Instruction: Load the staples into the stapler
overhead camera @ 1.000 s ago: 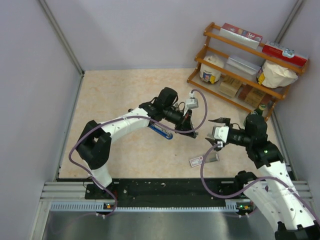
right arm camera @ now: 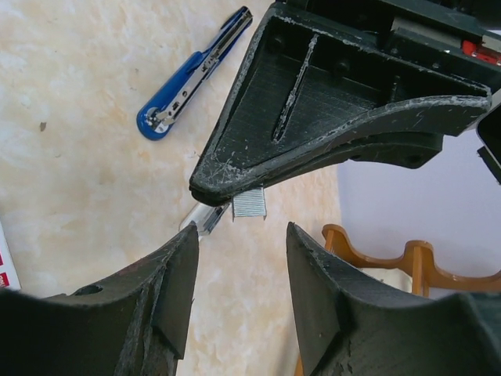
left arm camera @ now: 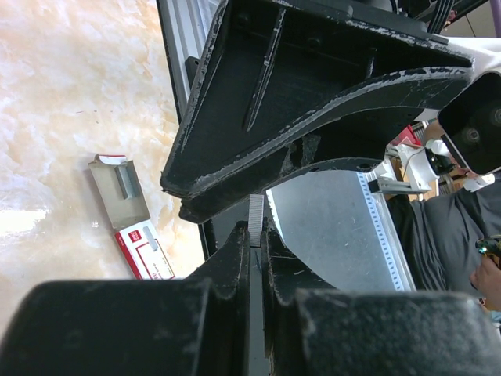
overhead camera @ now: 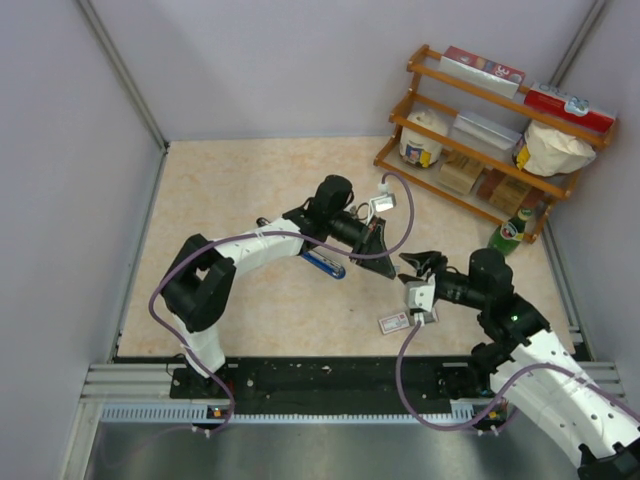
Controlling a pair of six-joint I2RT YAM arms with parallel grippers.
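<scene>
A short grey strip of staples [left arm camera: 256,219] stands up from the tips of my left gripper, which is shut on it. In the right wrist view the same strip [right arm camera: 250,204] pokes out below the left gripper's dark finger [right arm camera: 258,168]. My right gripper is partly open, its two fingertips apart on either side of the strip's lower end and a little short of it. The grippers meet above the table in the top view. On the table the blue stapler [right arm camera: 186,82] lies opened out; in the top view the left arm partly covers it [overhead camera: 323,263].
The red-and-white staple box [left arm camera: 145,249] lies on the table with its tray [left arm camera: 119,192] pulled out. A small shiny metal piece [right arm camera: 205,218] shows behind the left gripper. At the back right stands a wooden shelf [overhead camera: 480,150], with a green bottle [overhead camera: 510,232] near it.
My right gripper has moved left, up close to the left gripper's tips. The left arm has shifted only slightly.
</scene>
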